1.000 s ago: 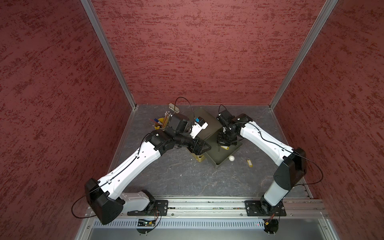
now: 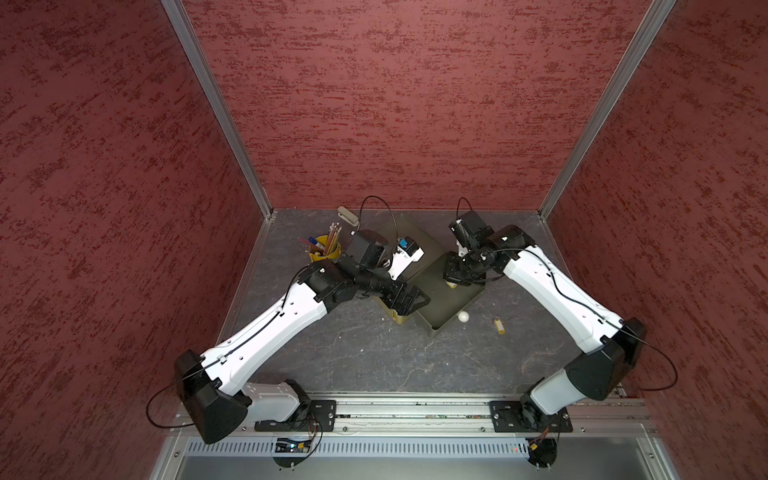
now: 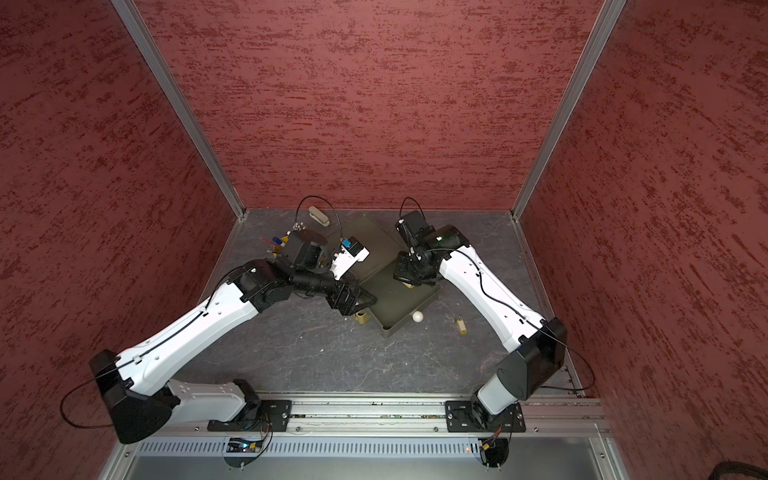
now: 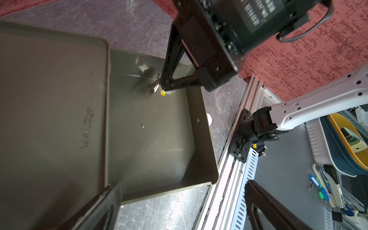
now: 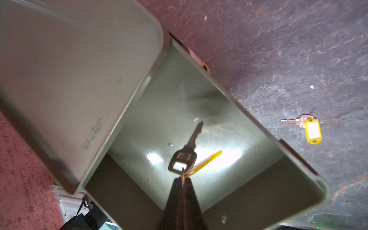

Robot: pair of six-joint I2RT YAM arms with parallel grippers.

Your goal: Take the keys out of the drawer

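The grey-green drawer (image 5: 245,184) stands pulled out from its cabinet (image 4: 49,107). A key (image 5: 184,158) with a yellow tag (image 5: 207,162) dangles from my right gripper, which is shut on its ring. In the left wrist view the right gripper is above the drawer's interior, the blurred key (image 4: 155,85) hanging beneath its fingers. Another key with a yellow tag (image 5: 313,131) lies on the table outside the drawer. My left gripper is open and empty, with its fingers at the bottom of its own view, near the drawer's edge.
A white knob (image 2: 463,317) sits on the front of the drawer. Left of the cabinet is a yellow cup of pencils (image 2: 324,248), with a pale object (image 2: 347,215) behind it. The table's front is clear.
My right gripper has risen and moved to the right, lifting the key off the drawer floor so that it swings below. The left gripper has shifted only slightly.
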